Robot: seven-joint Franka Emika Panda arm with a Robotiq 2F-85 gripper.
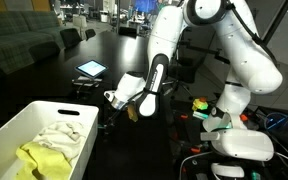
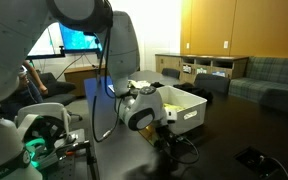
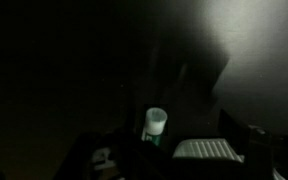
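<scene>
In the wrist view a small tube with a pale round top and a greenish band point(image 3: 155, 123) shows near the bottom, between the dark fingers of my gripper. These fingers stand apart, and the picture is too dark to tell whether either touches the tube. Exterior view 1 has the gripper point(image 1: 107, 121) low over the black table, just right of the white box point(image 1: 87, 134). From the other side, the gripper point(image 2: 174, 150) points down close to the tabletop.
A pale ribbed thing point(image 3: 206, 149) lies beside the tube. Yellow cloth point(image 1: 44, 162) and white cloth point(image 1: 60, 137) are in the box. A tablet-like panel point(image 1: 91, 69) lies farther back. Dark table is clear in front of the arm.
</scene>
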